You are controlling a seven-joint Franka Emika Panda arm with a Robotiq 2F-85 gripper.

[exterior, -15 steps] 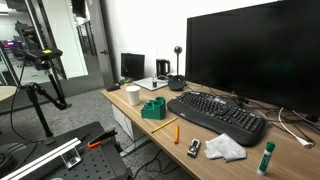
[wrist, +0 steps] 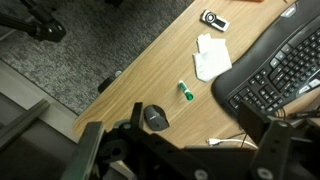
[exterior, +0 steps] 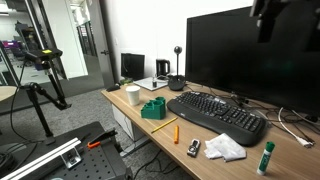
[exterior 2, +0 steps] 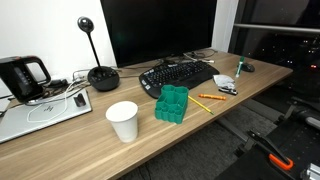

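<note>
High above the desk's right end hangs my gripper, blurred at the top right of exterior view 1. Its dark fingers stand wide apart in the wrist view, with nothing between them. Well below is a green-and-white marker (wrist: 187,92), upright on the desk in exterior view 1. A folded white cloth (exterior: 225,148) lies near it, with a small black-and-silver object (exterior: 194,147) to its left. An orange pen (exterior: 176,132) and a yellow pencil (exterior: 161,126) lie farther left. Beyond them sits a green compartment holder (exterior 2: 172,103), beside a white cup (exterior 2: 123,121).
A black keyboard (exterior: 217,115) lies before the large monitor (exterior: 250,60). In the wrist view, a dark mouse (wrist: 155,117) rests near the desk edge, close to the marker. Cables (exterior: 291,127) run behind. Bare wood (exterior: 275,138) surrounds the marker.
The gripper has swept rightward across the top of exterior view 1, from the far left, past the middle, to above the right end. The desk objects have not moved.
</note>
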